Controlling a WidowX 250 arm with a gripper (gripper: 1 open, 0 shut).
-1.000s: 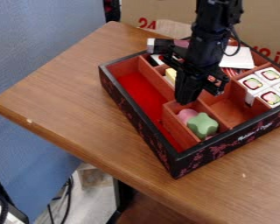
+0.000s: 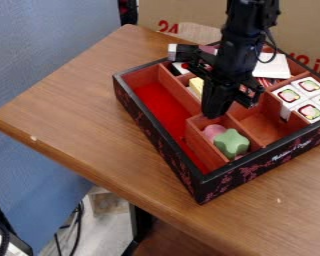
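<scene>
A black box (image 2: 190,172) with a red interior and dividers sits on the wooden table. My black gripper (image 2: 216,106) reaches down into its middle, by the central divider; its fingertips are dark and low, and I cannot tell whether they are open or shut. Just below it, a pink piece (image 2: 214,131) and a green piece (image 2: 231,143) share a compartment. A yellow piece (image 2: 196,85) is partly hidden behind the gripper. White square pieces (image 2: 306,87) fill the right compartment. The long left compartment (image 2: 163,112) shows bare red.
The wooden table (image 2: 76,100) is clear left of the box. A cardboard box (image 2: 170,18) stands behind, with a white paper or card (image 2: 272,68) near the back of the box. The table's left edge drops to a blue surface.
</scene>
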